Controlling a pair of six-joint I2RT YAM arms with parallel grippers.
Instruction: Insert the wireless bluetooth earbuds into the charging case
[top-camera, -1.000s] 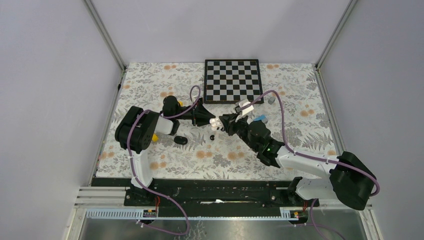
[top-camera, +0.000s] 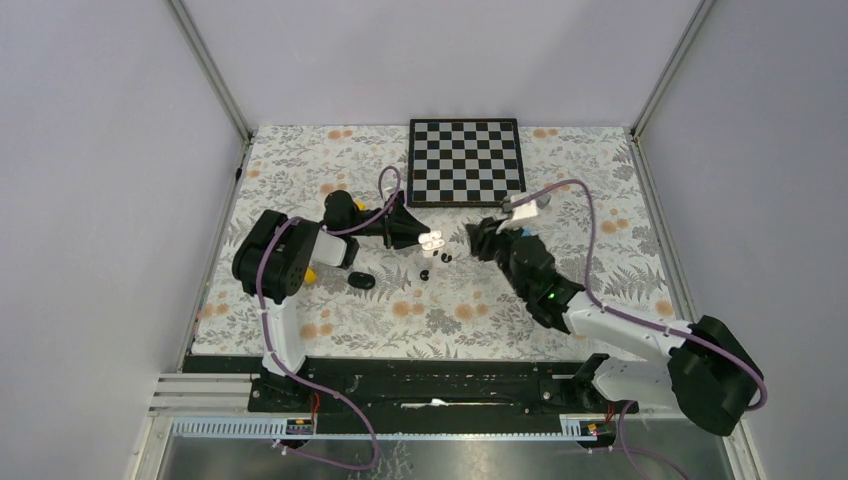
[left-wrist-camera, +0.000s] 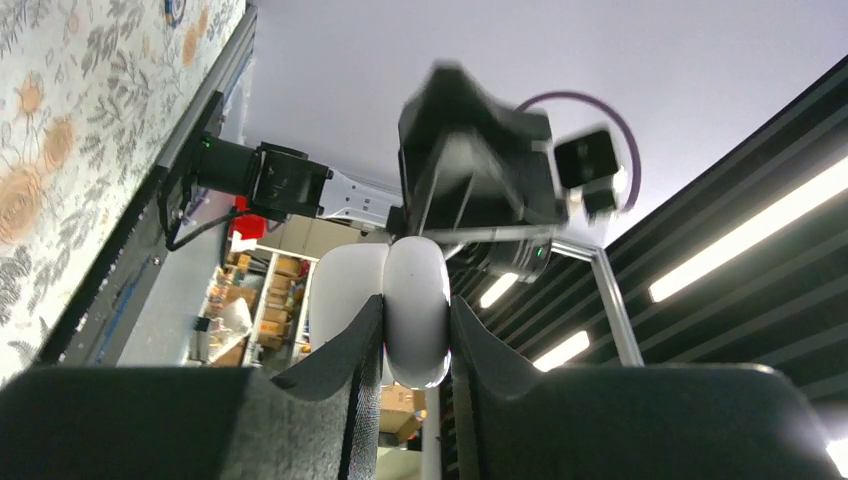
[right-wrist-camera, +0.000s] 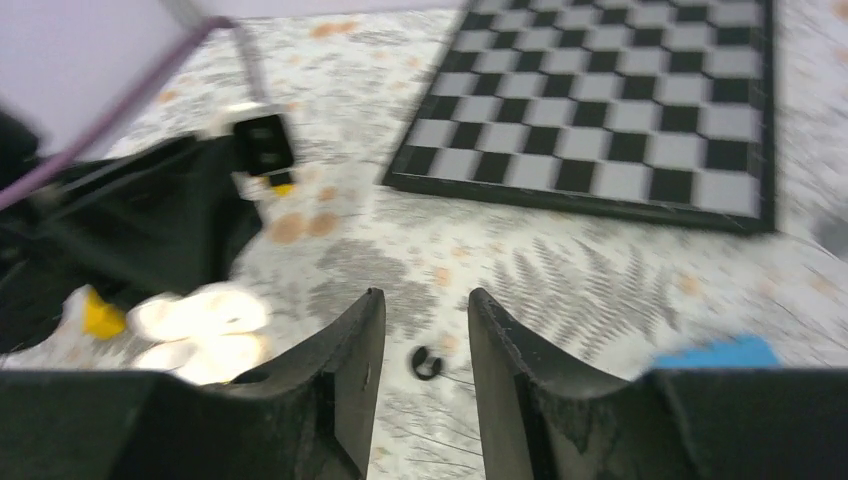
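Observation:
A white charging case (top-camera: 431, 241), its lid standing open, is held above the cloth left of centre. My left gripper (top-camera: 415, 238) is shut on it; in the left wrist view the white case (left-wrist-camera: 416, 310) sits pinched between dark fingers. Right of the case and apart from it, my right gripper (top-camera: 471, 236) is blurred. The right wrist view shows this gripper part open, with only patterned cloth and a small black earbud seen between its fingertips. Small black earbuds (top-camera: 446, 257) (top-camera: 424, 274) lie on the cloth below the case. The inside of the case cannot be made out.
A black oval object (top-camera: 361, 281) lies near the left arm. Behind the grippers is a checkered board (top-camera: 466, 160) with a raised dark frame. A blue object (right-wrist-camera: 720, 355) lies on the right side. Front and far-right cloth is mostly clear.
My right gripper has moved away from the white case, rightward and slightly back, leaving a gap where it was close beside it. The left arm and case are nearly still.

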